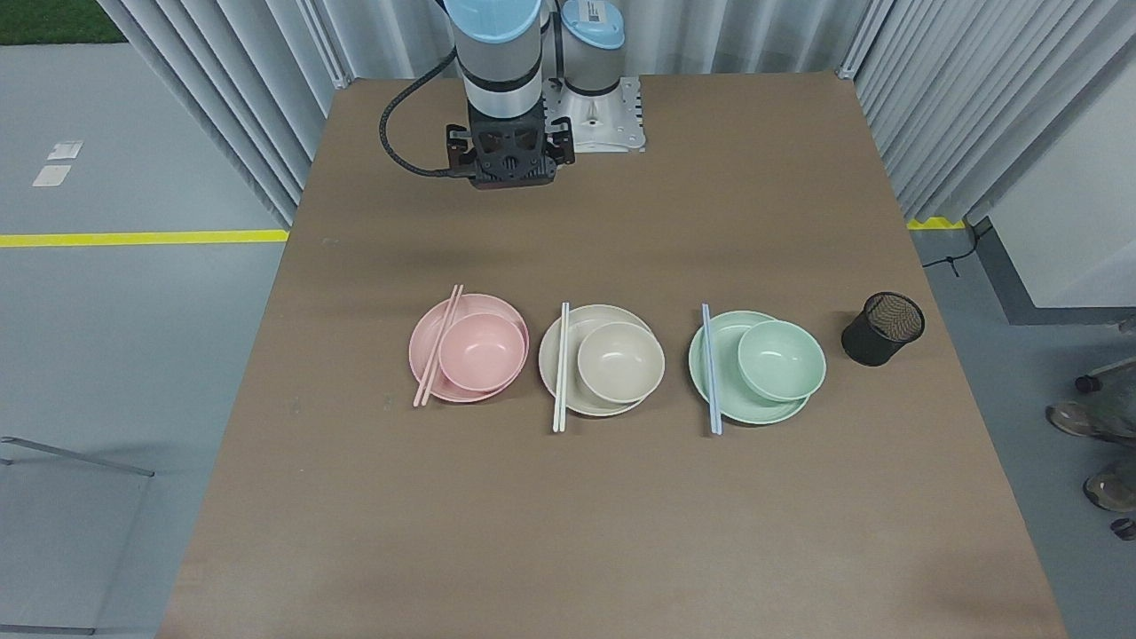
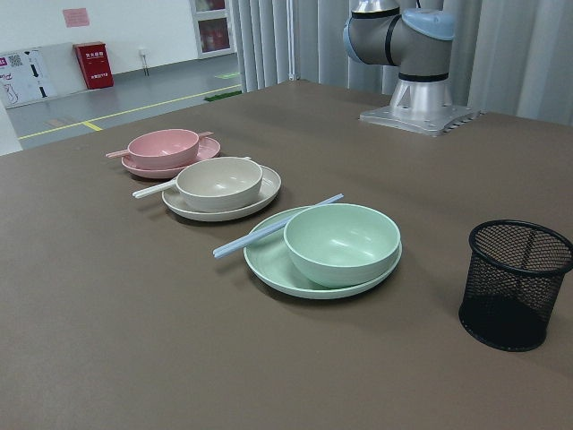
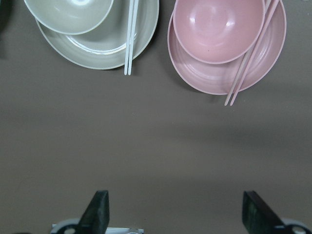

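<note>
Three place settings stand in a row across the table: a pink bowl (image 1: 481,350) on a pink plate with pink chopsticks (image 1: 437,346), a cream bowl (image 1: 620,363) on a plate with white chopsticks (image 1: 560,367), and a mint bowl (image 1: 782,360) on a plate with blue chopsticks (image 1: 711,368). A black mesh cup (image 1: 882,329) stands at the right. My gripper is above bare table behind the settings, open with nothing between its fingers.
The front half of the table (image 1: 607,532) is clear. The arm's base plate sits at the back edge, and curtains hang behind it.
</note>
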